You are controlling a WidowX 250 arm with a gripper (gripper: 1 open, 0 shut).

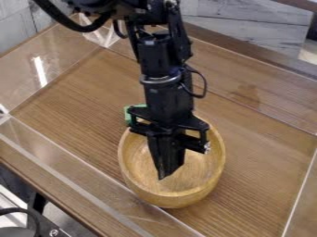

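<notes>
The black robot arm reaches down from the top centre, its gripper (166, 153) low over a round yellow bowl (171, 190), fingertips inside or just above it. The gripper looks shut, with nothing visible between its fingertips. A small green object (132, 115) sits behind the bowl on the left, partly hidden by the arm.
A wooden table (74, 111) surrounds the bowl, with free room at left and right. A clear plastic edge runs along the left, a black cable (19, 213) lies at the lower left, and pale wooden boards stand at the back.
</notes>
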